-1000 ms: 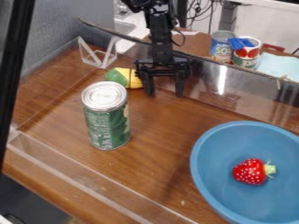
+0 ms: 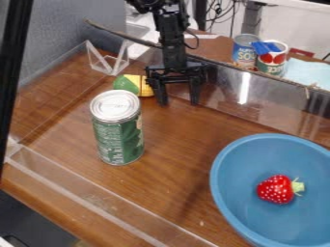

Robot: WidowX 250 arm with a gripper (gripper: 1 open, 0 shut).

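My black gripper [image 2: 177, 89] hangs over the back of the wooden table, its fingers apart with nothing seen between them. Just left of and behind it lies a yellow and green toy [image 2: 130, 85], partly hidden by the gripper. A green and silver can [image 2: 118, 140] stands upright in the front left area. A blue bowl [image 2: 238, 212] at the lower right holds a red toy strawberry [image 2: 276, 189].
A clear barrier [image 2: 242, 101] runs along the back, with cans [image 2: 269, 63], a light blue cloth [image 2: 307, 73] and cables beyond it. A clear plastic brace [image 2: 106, 60] is at back left. The table's middle is clear.
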